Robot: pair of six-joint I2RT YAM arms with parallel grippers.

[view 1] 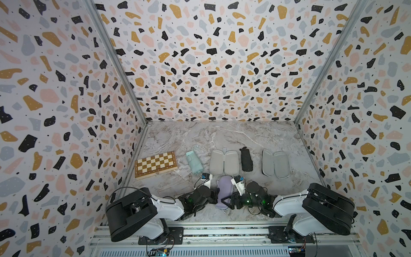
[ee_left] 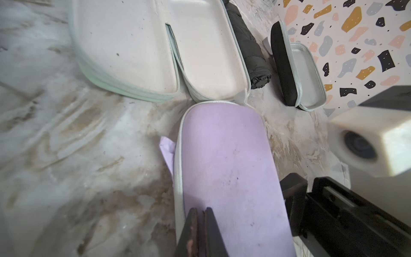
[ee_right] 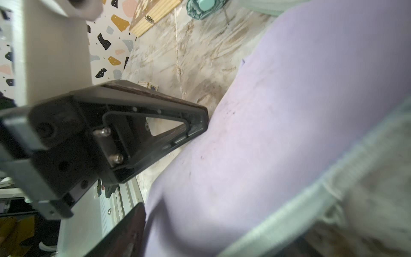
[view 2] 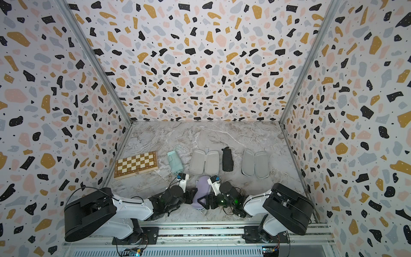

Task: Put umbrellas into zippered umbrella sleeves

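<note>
A closed lavender umbrella sleeve (view 1: 224, 188) lies lengthwise at the table's front, between both grippers. In the left wrist view, my left gripper is shut, its tips against or just over the left part of the lavender sleeve (ee_left: 231, 162), nothing showing between them. At the sleeve's front right, my right gripper has its fingers apart, close to or touching the lavender cover. Behind lie an open grey-lined sleeve (view 1: 224, 162) with a mint edge, a mint umbrella (view 1: 194, 162), a black umbrella (view 1: 246, 159) and another open sleeve (view 1: 281, 165).
A wooden chessboard (view 1: 155, 164) occupies the table's left side. The open mint-edged sleeve stands right behind the lavender one. Marble table (view 1: 222, 132) is bare along the back, and a metal rail (view 1: 222, 227) runs along the front.
</note>
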